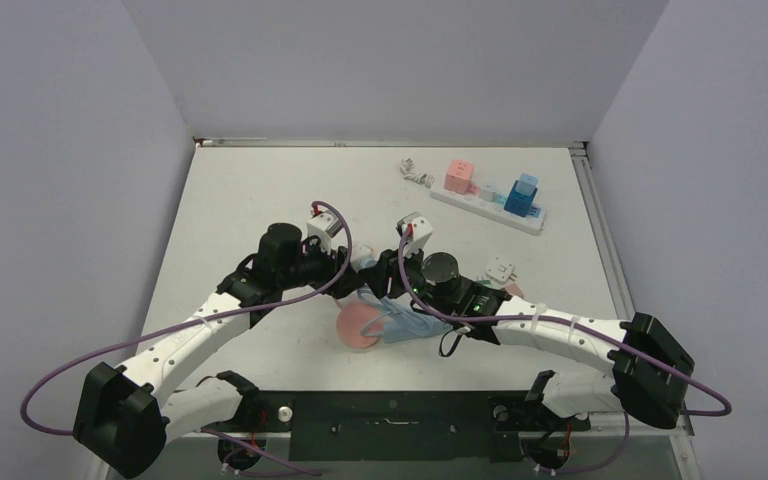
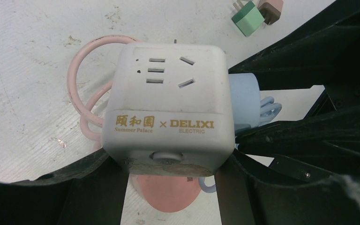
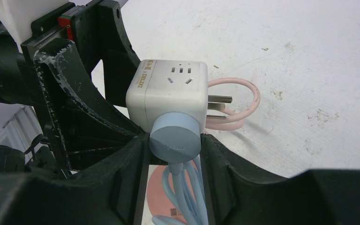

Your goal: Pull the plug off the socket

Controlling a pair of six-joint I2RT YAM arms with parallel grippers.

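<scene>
My left gripper is shut on a white cube socket [image 2: 168, 93], held above the table with its slotted face showing. From one side of the cube sticks a round light-blue plug [image 3: 176, 138], seated against it, its blue cord [image 3: 187, 192] trailing down. My right gripper is part open around the plug, one finger on each side and very close to it; whether both touch is unclear. In the left wrist view the right gripper's fingers [image 2: 281, 136] come in from the right. Metal prongs [image 3: 219, 107] project from another side of the cube.
A pink disc [image 1: 357, 328] and a blue block [image 1: 412, 328] lie below the grippers. Farther back right stands a white power strip [image 1: 480, 205] with pink and blue cubes. A white adapter [image 1: 501, 269] lies near the right arm. The table's back left is clear.
</scene>
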